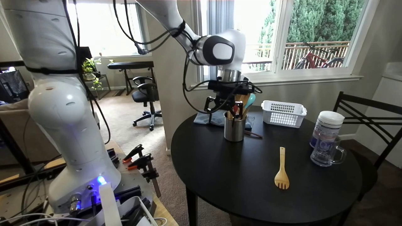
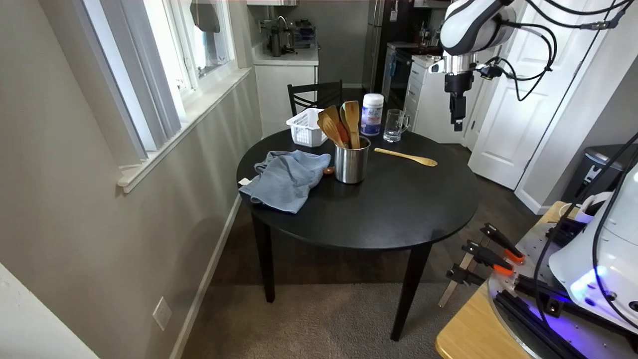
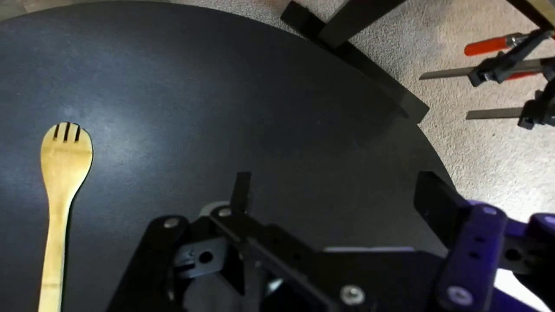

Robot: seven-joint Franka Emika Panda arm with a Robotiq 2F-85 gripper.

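My gripper is open with nothing between its fingers, above bare tabletop. In exterior view 1 the gripper (image 1: 223,117) overlaps the utensils in the steel holder (image 1: 234,130), but exterior view 2 shows the gripper (image 2: 458,122) well to the right of that holder (image 2: 350,164) and higher. A wooden spork (image 3: 66,161) lies flat on the black table (image 3: 171,78), left of my fingers in the wrist view. Its tines point toward the front edge in exterior view 1, where the spork (image 1: 281,173) lies apart from everything else.
Behind the holder lies a blue-grey cloth (image 2: 284,179). A white basket (image 1: 284,114) stands at the back. To the right are a white-lidded canister (image 1: 328,122) and a clear mug (image 1: 323,152). The tabletop's front and left are clear.
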